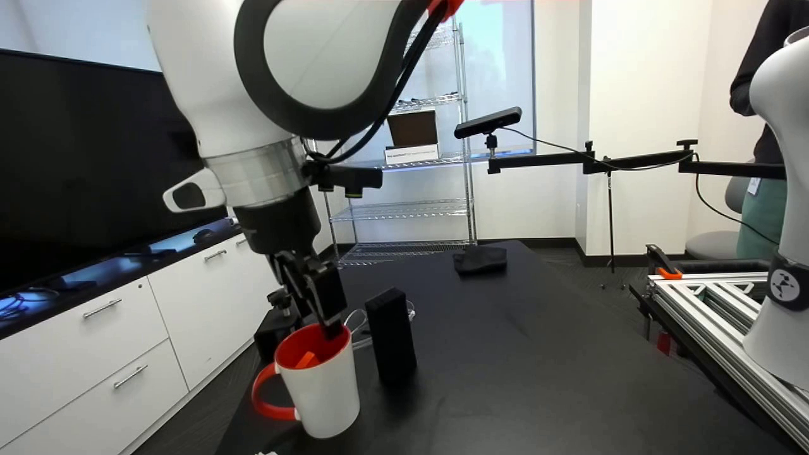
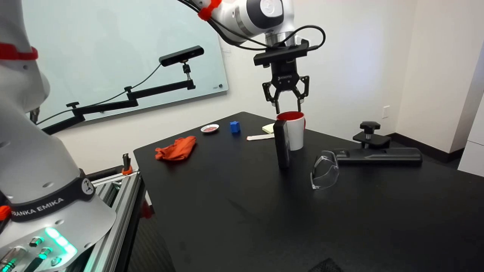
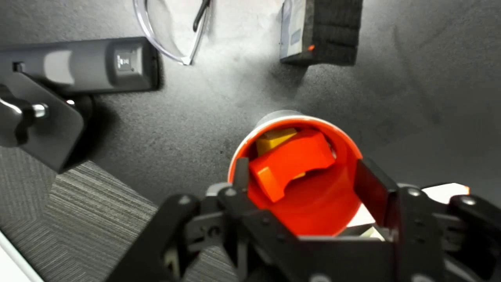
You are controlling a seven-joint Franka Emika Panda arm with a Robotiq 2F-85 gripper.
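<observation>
A white mug [image 2: 296, 134] with a red inside and red handle [image 1: 265, 394] stands upright near the table's far edge. Inside it, the wrist view shows an orange-red block [image 3: 296, 159] and a yellow piece [image 3: 274, 139] partly under it. My gripper [image 2: 288, 108] points down at the mug's mouth, fingers spread about as wide as the rim. In the wrist view one finger [image 3: 241, 174] overlaps the rim's left side and the other finger [image 3: 375, 188] lies by its right side. Nothing shows held between them; whether they touch the rim cannot be told.
Close to the mug stands an upright black box [image 2: 281, 144]. Clear glasses [image 2: 325, 170] and a clamped black bar [image 2: 380, 156] lie nearby. Along the other side are an orange cloth [image 2: 176, 149], a blue block [image 2: 234, 127] and a small dish [image 2: 209, 129]. The table's middle is free.
</observation>
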